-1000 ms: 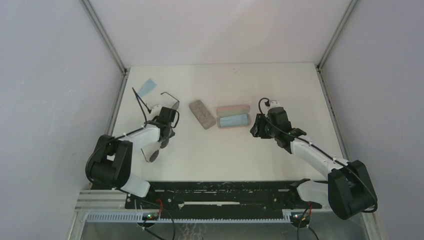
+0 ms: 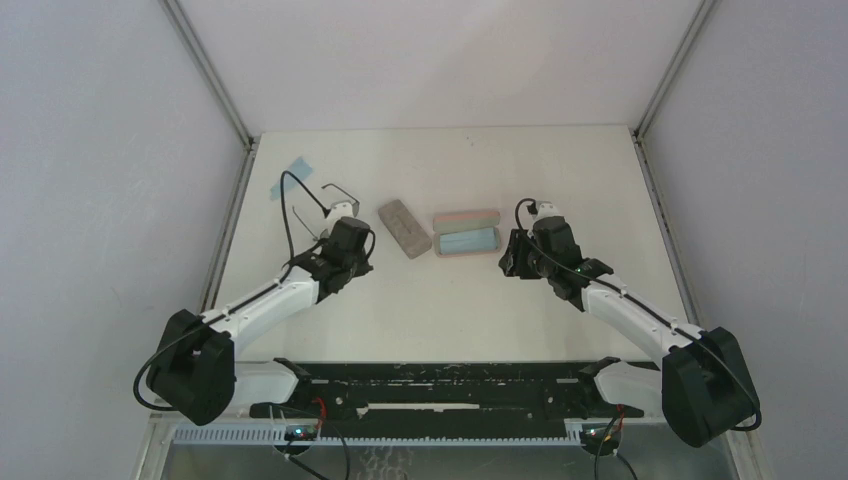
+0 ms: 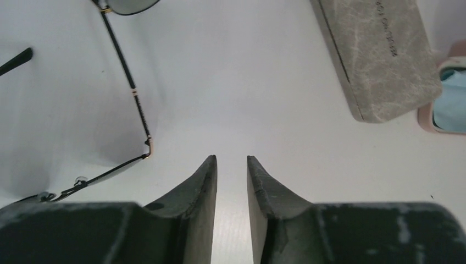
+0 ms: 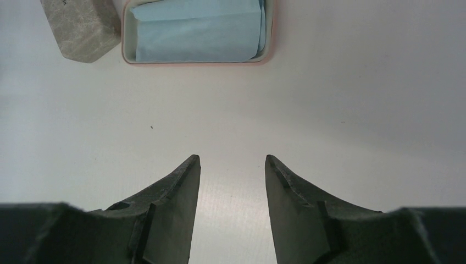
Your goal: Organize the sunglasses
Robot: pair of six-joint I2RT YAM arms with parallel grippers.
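Left of my left gripper, the left wrist view shows thin sunglasses parts: a lens (image 3: 135, 6) at the top edge, a long dark arm (image 3: 123, 65) meeting a slim bar (image 3: 112, 169) with nose pads, and a separate dark arm tip (image 3: 17, 60). Whether these form one pair or two I cannot tell. From above, a sunglasses arm (image 2: 340, 189) rises behind my left gripper, which hides other parts. Its fingers are part open over bare table, holding nothing. My right gripper is wide open and empty. An open lined case (image 2: 468, 254) holds light blue cloth.
A grey-brown closed case (image 2: 404, 228) lies slanted between the left gripper and the lined case. A blue cloth (image 2: 298, 172) rests on the table's far left. The front middle and right side of the table are clear.
My left arm has shifted right. The two dark lenses that showed below it near the front left are no longer visible there. The right arm has barely moved.
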